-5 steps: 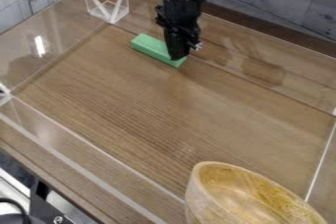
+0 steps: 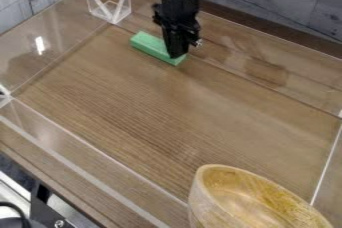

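My black gripper (image 2: 175, 42) reaches down from the top centre of the view to a green rectangular block (image 2: 154, 47) on the wooden tabletop (image 2: 160, 122). The fingertips are at the block's right end; whether they are shut on it is too small and dark to tell.
A yellow bowl (image 2: 241, 202) is at the bottom right. A clear plastic object (image 2: 110, 7) stands at the back left near the wall. The middle of the table is clear, and dark cables show beyond the lower-left edge.
The gripper and the green block have shifted very slightly to the left; otherwise little differs.
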